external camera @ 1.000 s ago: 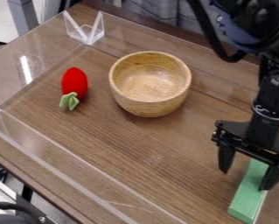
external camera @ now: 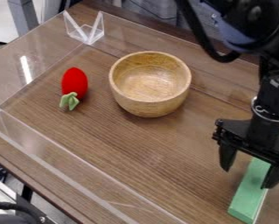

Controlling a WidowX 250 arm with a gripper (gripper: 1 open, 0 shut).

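Note:
The black gripper (external camera: 247, 162) is low at the right side of the table, open, its fingers over and beside the upper end of a green rectangular block (external camera: 249, 198). Whether the fingertips touch the block is hard to tell. The block lies flat near the front right, partly hidden by the gripper. A wooden bowl (external camera: 151, 83) sits at the upper middle, and a red plush object with a green leafy end (external camera: 73, 86) lies to its left.
A clear plastic holder (external camera: 84, 27) stands at the back left. The wooden table (external camera: 118, 157) is clear across the middle and front left.
The arm and gripper have shifted very slightly; the objects on the table stay in place.

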